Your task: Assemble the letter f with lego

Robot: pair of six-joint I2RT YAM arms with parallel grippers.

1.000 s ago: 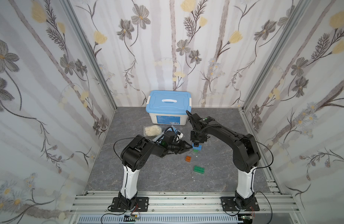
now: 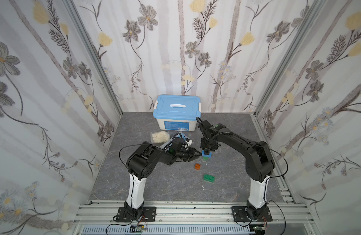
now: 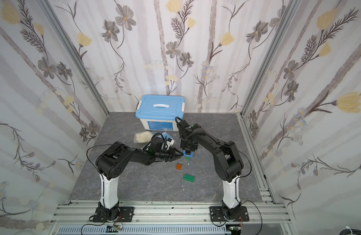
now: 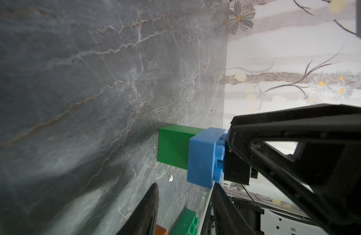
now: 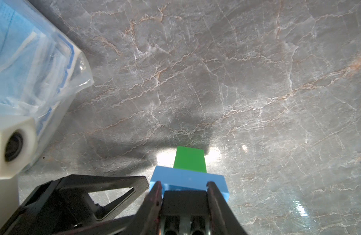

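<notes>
A green brick (image 4: 172, 145) stands on the table with a blue brick (image 4: 202, 156) against it. A dark block (image 5: 184, 203) is at the blue brick's studded side, between the fingertips of my right gripper; whether they grip it is unclear. My left gripper is low beside the stack, its fingertips apart in its wrist view; anything held between them is not clearly visible. An orange brick (image 2: 197, 166) and a longer green brick (image 2: 208, 177) lie nearer the front.
A lidded box (image 2: 176, 107) stands at the back. A clear bag (image 2: 159, 137) and a blue packet (image 5: 27, 58) lie left of the bricks. The table right of the stack is clear.
My right arm has shifted very slightly at the stack. The left arm and the loose bricks look unchanged.
</notes>
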